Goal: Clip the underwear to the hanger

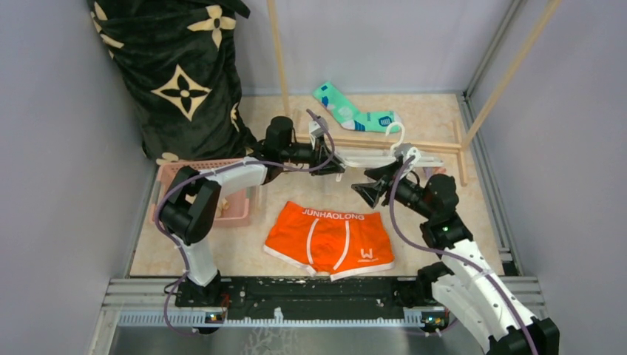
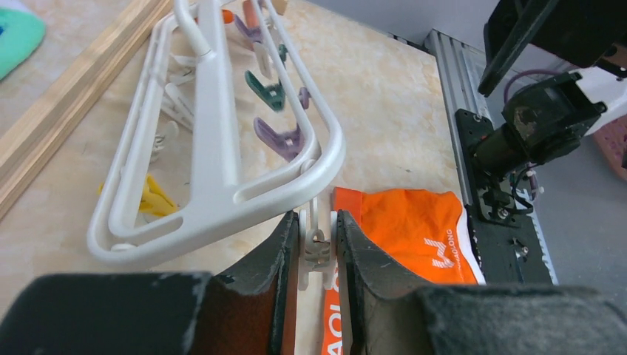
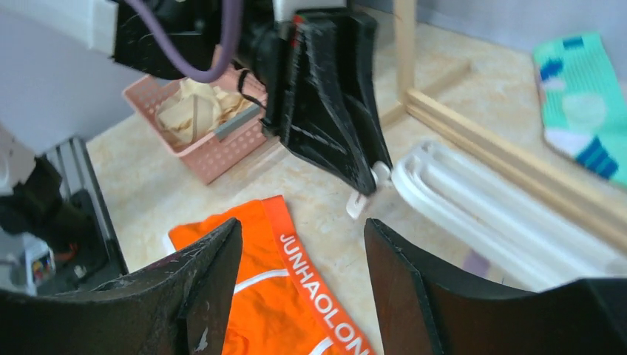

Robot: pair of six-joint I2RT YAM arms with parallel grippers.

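Observation:
My left gripper is shut on a pale clip (image 2: 316,255) at the hanger's near end. The white hanger (image 2: 214,118) has colored clips along its frame; in the top view its hook points toward the back, and part of it is behind the right arm. Orange underwear (image 1: 329,240) with a white-lettered waistband lies flat on the table, in front of both grippers. My right gripper stands open beside the hanger, nothing between its spread fingers; the underwear shows below them in the right wrist view.
A green sock (image 1: 355,116) lies behind the wooden bar (image 1: 429,146) at the back. To the left are a pink basket (image 1: 240,211) and a dark patterned cloth (image 1: 148,81). Bare table surrounds the underwear's sides.

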